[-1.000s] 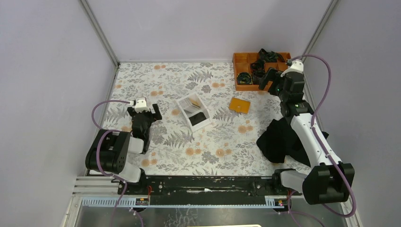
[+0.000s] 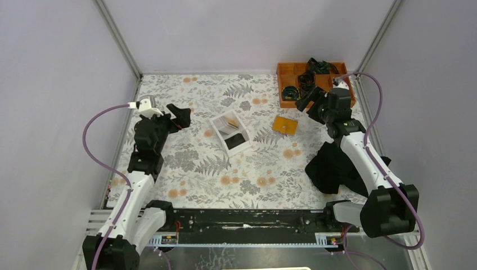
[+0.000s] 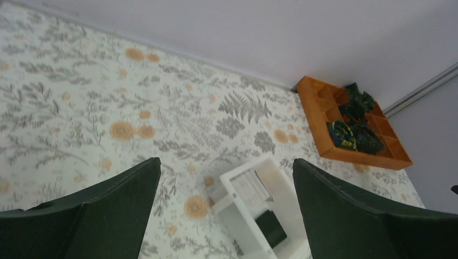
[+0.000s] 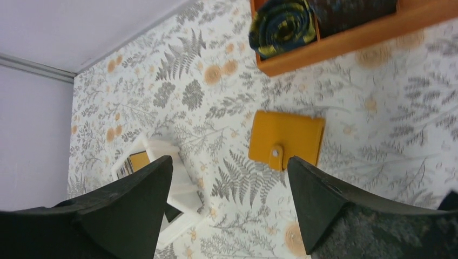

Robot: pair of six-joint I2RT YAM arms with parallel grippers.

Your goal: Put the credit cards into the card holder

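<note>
A white compartmented box (image 2: pixel 229 133) holding cards and a black item lies mid-table; it also shows at the bottom of the left wrist view (image 3: pixel 243 216). An orange-yellow card holder (image 2: pixel 284 125) with a small tab lies right of it, below the right gripper in the right wrist view (image 4: pixel 286 135). My left gripper (image 2: pixel 181 117) hangs open left of the box, nothing between its fingers. My right gripper (image 2: pixel 307 101) is above and right of the holder, fingers apart with nothing between them.
An orange divided organiser (image 2: pixel 290 73) with dark coiled items stands at the back right. A black cloth (image 2: pixel 332 169) lies at the right front. The table's front middle and back left are clear.
My left arm has risen and stretched forward from its folded pose. My right arm has shifted somewhat left and toward the front, nearer the orange-yellow holder.
</note>
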